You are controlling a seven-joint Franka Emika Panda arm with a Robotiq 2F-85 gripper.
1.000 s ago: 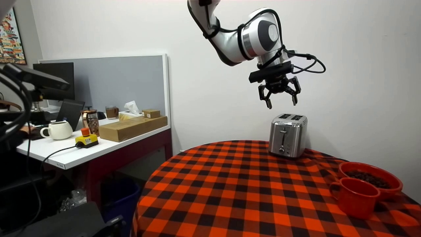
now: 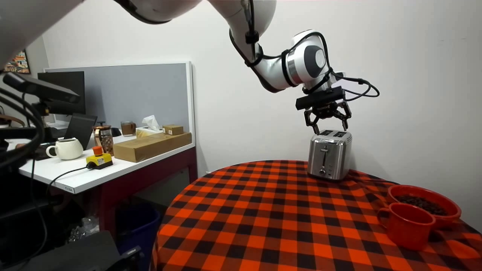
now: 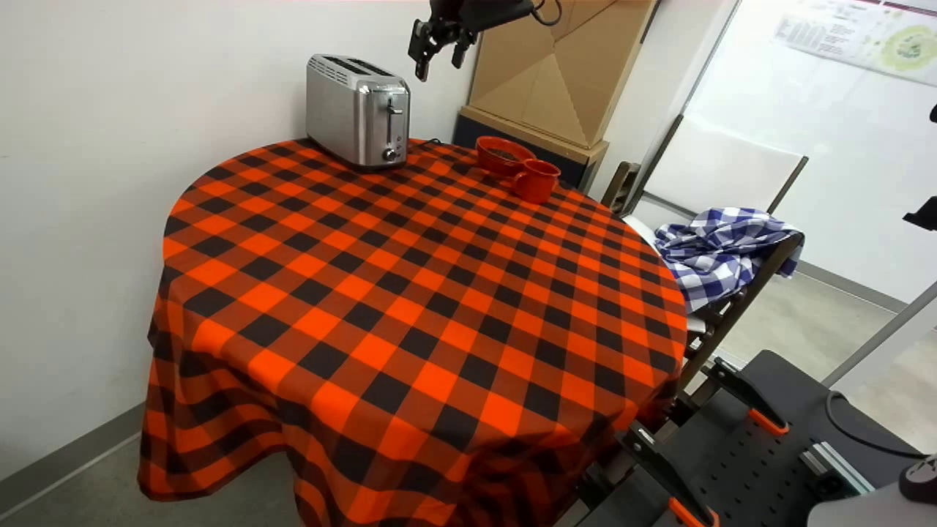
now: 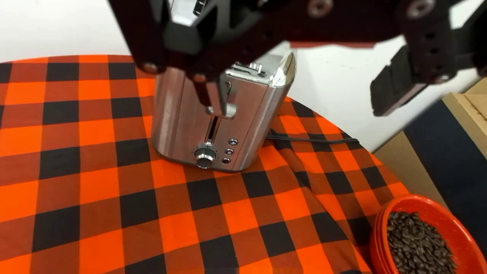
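Note:
A silver two-slot toaster (image 2: 330, 156) stands upright at the back of the round table, its lever and knob facing the front. My gripper (image 2: 332, 129) is open with its fingers spread and nothing between them. In exterior view 1 it appears just over the toaster's top. Exterior view 2 instead shows the gripper (image 3: 440, 72) to the right of the toaster (image 3: 360, 110), with a gap between. From the wrist, one finger (image 4: 218, 98) overlaps the toaster's front near the lever; the other finger (image 4: 397, 82) is off to the right against the wall.
A red bowl (image 4: 381, 237) of coffee beans and a red mug (image 2: 409, 226) sit at the table's right edge. The toaster's cord (image 4: 315, 139) runs right across the cloth. A wall stands close behind; the checkered tablecloth (image 3: 413, 290) is clear in front.
My arm has come down and to the right in exterior view 1, bringing the open gripper nearer the toaster's top. Toaster, bowl and mug have not moved.

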